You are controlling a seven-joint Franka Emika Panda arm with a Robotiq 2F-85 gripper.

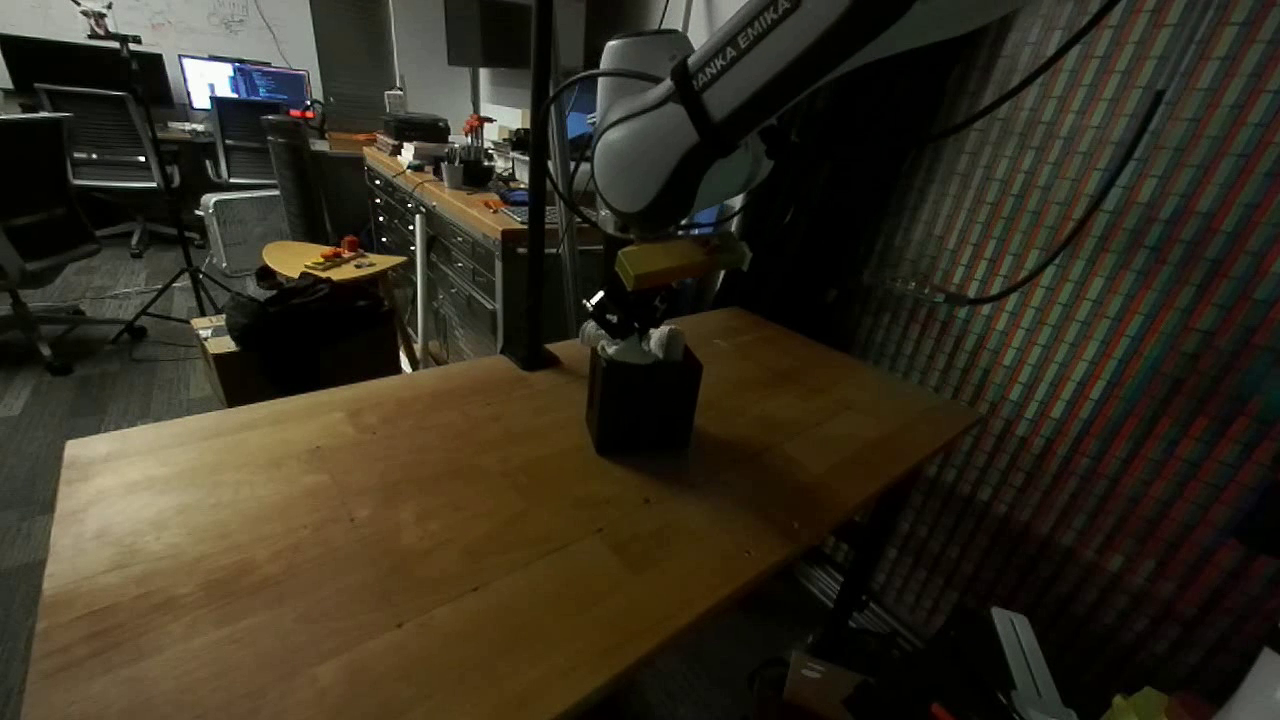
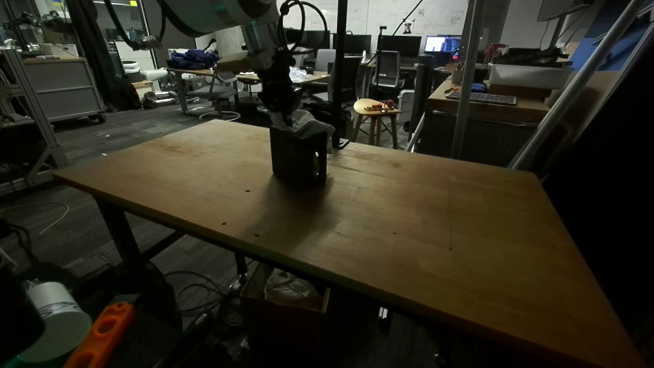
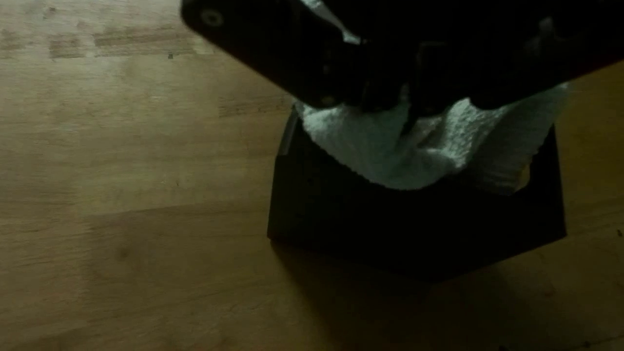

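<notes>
A black box (image 1: 644, 406) stands upright on the wooden table, its open top stuffed with a white cloth (image 3: 398, 155). In exterior view 2 the cloth (image 2: 309, 124) bulges over the box's rim on one side. My gripper is directly above the box, its fingers shut on a bunched part of the cloth. From exterior view 1 the dark fingers meet the cloth (image 1: 636, 348) at the box's mouth. How far down the cloth reaches inside the box is hidden, and the fingertips are very dark.
Apart from the box, the wooden table (image 1: 324, 540) is bare, with wide free room around. A black post (image 1: 540, 180) rises at the table's far edge, close behind the box. Behind that is a workbench (image 1: 456, 228) with clutter.
</notes>
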